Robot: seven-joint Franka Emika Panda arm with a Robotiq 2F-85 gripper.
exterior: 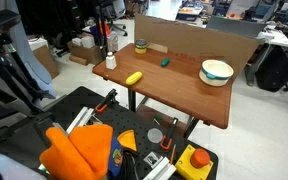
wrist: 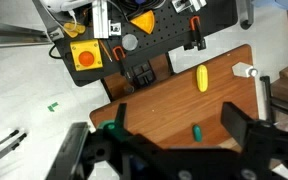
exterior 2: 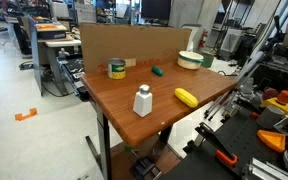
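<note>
My gripper stands open above the table in the wrist view, its two dark fingers wide apart with nothing between them. The wooden table (exterior: 174,90) carries a yellow oblong object (exterior 2: 187,98) near its front edge and a white bottle (exterior 2: 142,100) standing upright at a corner. A small dark green object (exterior 2: 157,70) lies farther back. At one end sits a white bowl with a green band (exterior: 215,73); a yellow-green can (exterior 2: 116,69) stands by the back board. In the wrist view, a finger hides most of the bowl.
A cardboard board (exterior 2: 134,48) walls off the table's back edge. In front is a black perforated platform (exterior: 124,120) bearing an orange item (exterior: 76,152), a yellow box with a red button (exterior: 198,160) and metal parts. The table's middle is mostly bare.
</note>
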